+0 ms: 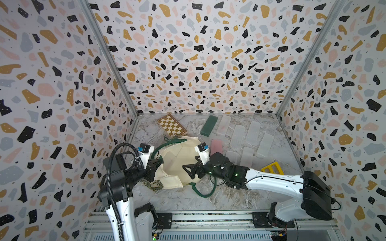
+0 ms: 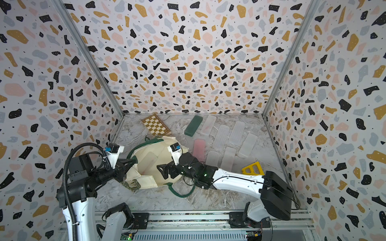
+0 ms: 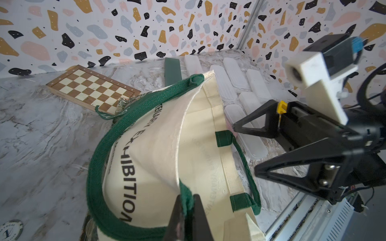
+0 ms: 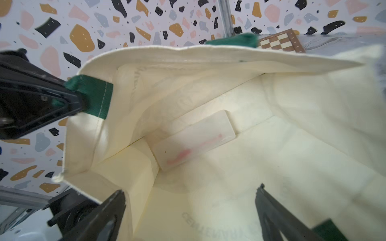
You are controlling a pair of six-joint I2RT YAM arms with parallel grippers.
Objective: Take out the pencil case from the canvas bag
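Note:
A cream canvas bag [image 2: 152, 176] with green handles lies open at centre-left. Inside it, against the far side, lies a pale translucent pencil case [image 4: 193, 138] with faint pink marks. My left gripper is shut on the green handle at the bag's rim, holding that side up. My right gripper stands open over the bag's mouth, fingers pointing into it with nothing between them, short of the case.
A chessboard [image 1: 171, 124] lies at the back left. A green case [image 1: 208, 125], a pink case [image 2: 198, 150] and several clear cases lie right of the bag, with a yellow piece [image 2: 252, 168] at front right.

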